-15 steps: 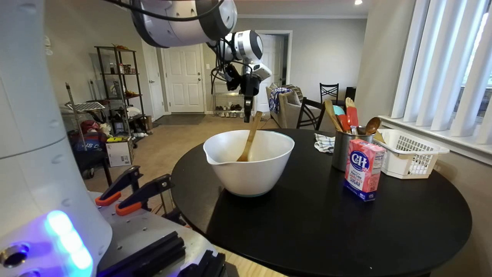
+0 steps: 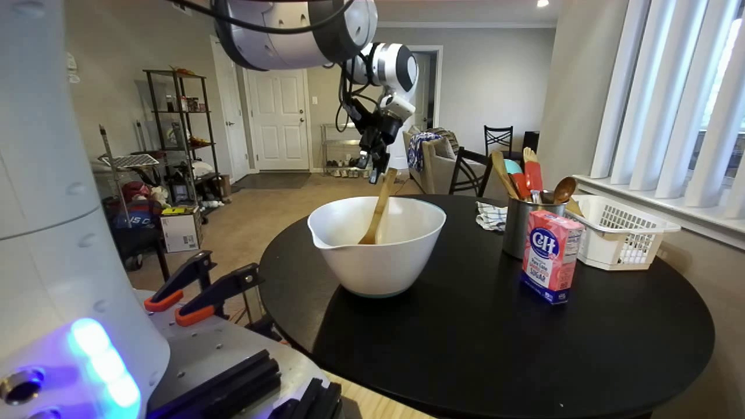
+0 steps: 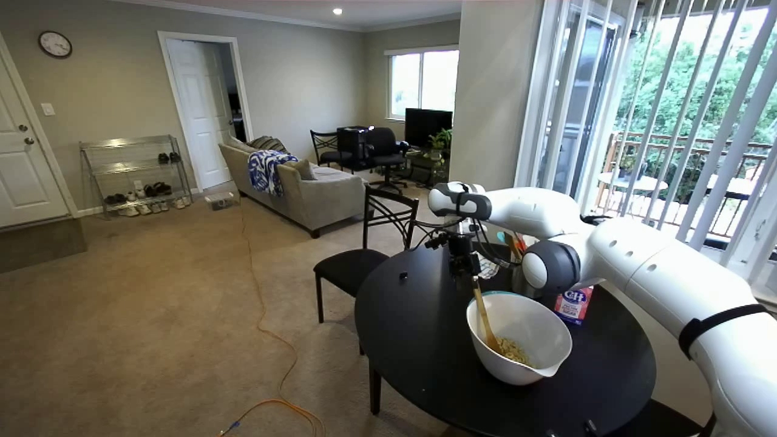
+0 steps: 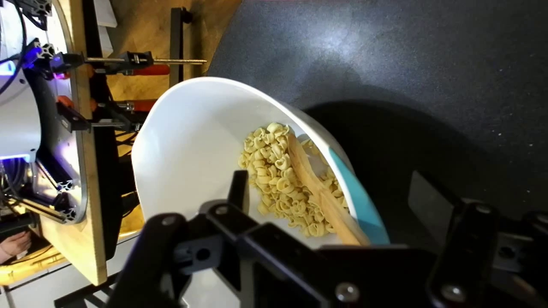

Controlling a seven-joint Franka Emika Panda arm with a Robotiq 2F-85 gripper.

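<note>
A white mixing bowl (image 2: 377, 255) with a teal base and rim patch stands on the black table, shell pasta (image 4: 280, 179) in its bottom. Leaning in it is a wooden spoon (image 2: 378, 213), its handle rising past the rim. My gripper (image 2: 371, 167) hangs at the handle's top, fingers pointing down. In the wrist view my gripper is open, its fingers wide apart, with the spoon's handle (image 4: 334, 210) running between them from this angle; its upper end is hidden behind the gripper body. From one side, the gripper (image 3: 470, 271) appears right above the handle.
A pink sugar box (image 2: 550, 257) stands right of the bowl, before a metal canister (image 2: 515, 227) of utensils. A white basket (image 2: 621, 241) and a folded cloth (image 2: 490, 216) lie farther back. The front right of the table (image 2: 593, 356) is bare.
My gripper has turned about its wrist, so that both fingers now show apart in the exterior view. The arm has shifted slightly right. The bowl and spoon have not moved.
</note>
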